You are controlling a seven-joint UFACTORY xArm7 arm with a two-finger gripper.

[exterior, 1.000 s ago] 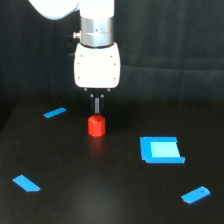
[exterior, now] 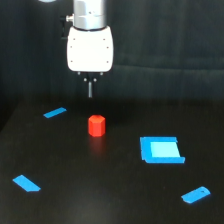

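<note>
A small red block (exterior: 96, 126) with a hexagon-like outline stands on the dark table, left of centre. Above it and slightly to the left hangs my gripper (exterior: 90, 95), pointing straight down. Its fingers show as one thin dark line and look shut, with nothing seen at their tips. A clear gap separates them from the block. At the right lies a pale square (exterior: 164, 149) framed by blue tape (exterior: 148, 152).
Blue tape strips lie flat at the back left (exterior: 55, 113), the front left (exterior: 26, 184) and the front right (exterior: 196, 195). A dark curtain hangs behind the table. Elsewhere the surface is bare.
My gripper has risen and shifted slightly left, away from the red block, whose top its fingers had reached in view. The block and tape stay where they were.
</note>
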